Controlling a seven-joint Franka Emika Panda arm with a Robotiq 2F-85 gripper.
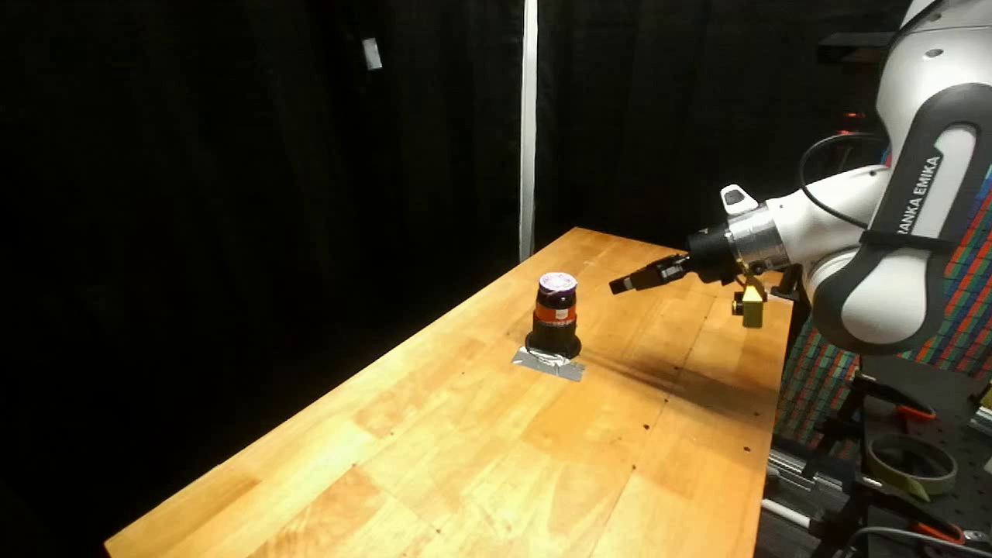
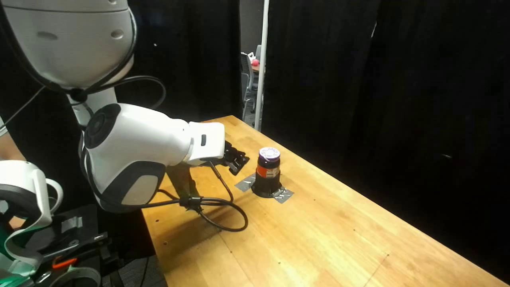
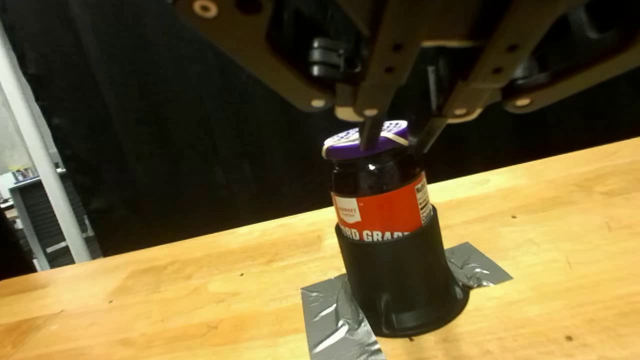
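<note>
A dark jar with a red label and a purple-rimmed lid stands upright in a black cup-shaped holder. A pale band lies across the lid's edge; how far it runs round the jar is hidden. In exterior view 1, my gripper is to the right of the jar, with clear space between them. The wrist view has its two fingers overlapping the lid in the picture, a gap between them. They are part open, and I see nothing held.
Grey tape fixes the holder to the wooden table. Most of the tabletop is bare. A cable loop hangs from the arm. Black curtains and a pale pole stand behind the table.
</note>
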